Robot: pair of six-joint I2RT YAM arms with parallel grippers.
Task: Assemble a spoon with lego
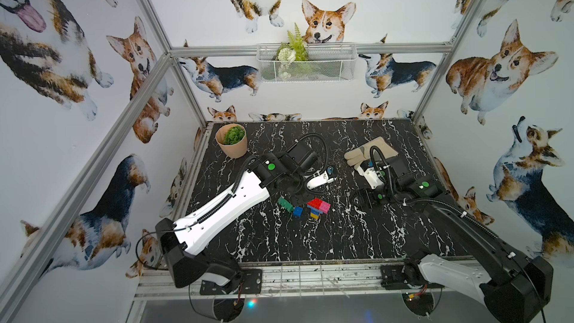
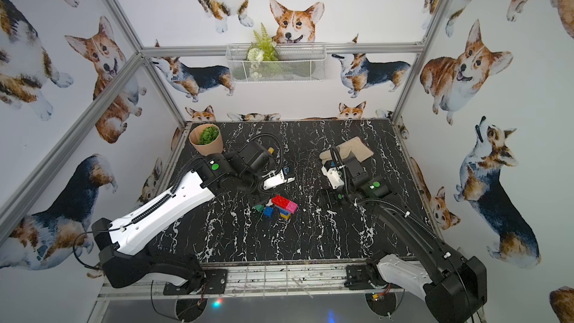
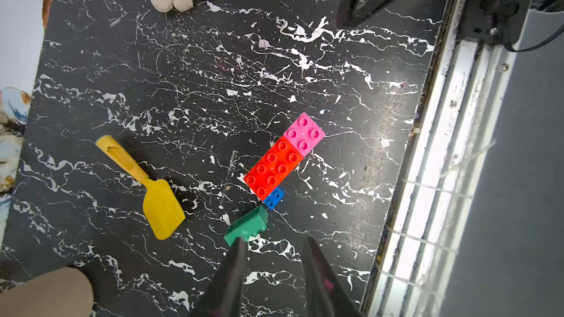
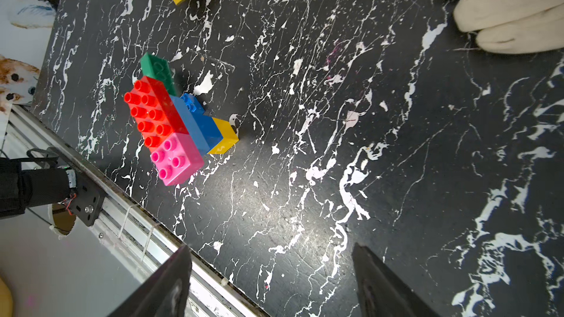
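In the left wrist view, a red brick (image 3: pixel 273 167) with a pink brick (image 3: pixel 303 133) at its end lies above a small blue brick (image 3: pixel 273 198) and a green brick (image 3: pixel 245 226). The right wrist view shows blue bricks (image 4: pixel 199 129) and a yellow brick (image 4: pixel 228 139) under the red and pink ones. My left gripper hangs over the table just left of the bricks; its blurred fingertips do not show whether it holds anything. My right gripper is open above bare table, right of the bricks.
A yellow spatula (image 3: pixel 161 208) lies behind the bricks. Beige gloves (image 1: pixel 373 148) lie at the back right, a potted plant (image 1: pixel 230 143) at the back left. The table (image 4: pixel 411 141) is bare between bricks and right gripper. A metal rail runs along the front edge.
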